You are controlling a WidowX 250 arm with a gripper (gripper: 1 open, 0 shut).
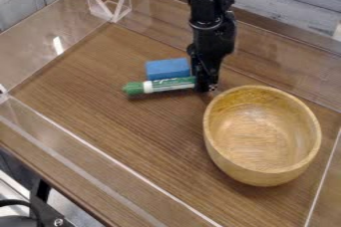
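Observation:
My black gripper (pixel 202 82) reaches down from the top centre, shut on the right end of a green marker-like tube (pixel 159 87) with a white label. The tube lies roughly level, its green cap to the left. Just behind it is a blue block (pixel 166 68), partly hidden by the tube. The fingertips are dark and hard to make out in detail.
A large yellow bowl (pixel 261 135) stands at the right, close to the gripper. The wooden table (pixel 94 121) is clear to the left and front, with a clear rim along the left side.

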